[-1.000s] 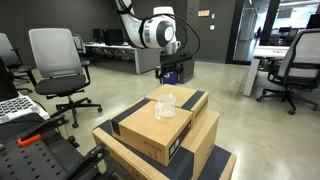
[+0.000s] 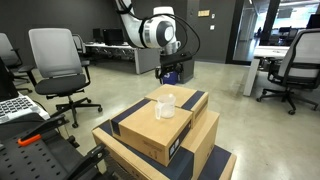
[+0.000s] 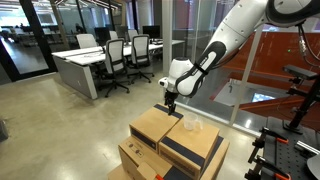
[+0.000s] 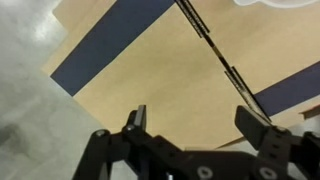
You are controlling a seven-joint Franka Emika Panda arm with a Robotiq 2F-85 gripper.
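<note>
A clear or whitish container (image 2: 165, 103) stands on top of the cardboard boxes (image 2: 152, 132). In the second exterior view the same container (image 3: 192, 122) sits on the boxes, to the right of the gripper. Only part of its pale rim (image 4: 278, 2) enters the top right of the wrist view. My gripper is open above the brown box top, its two dark fingers wide apart and nothing between them. From outside, the gripper (image 3: 170, 105) hangs over the far side of the boxes, clear of the container.
A dark seam (image 4: 222, 62) runs between two box tops, and dark blue bands (image 4: 108, 46) cross the cardboard. A black table (image 2: 40, 160) lies at the near left. Office chairs (image 2: 60, 68) stand farther off on open grey floor.
</note>
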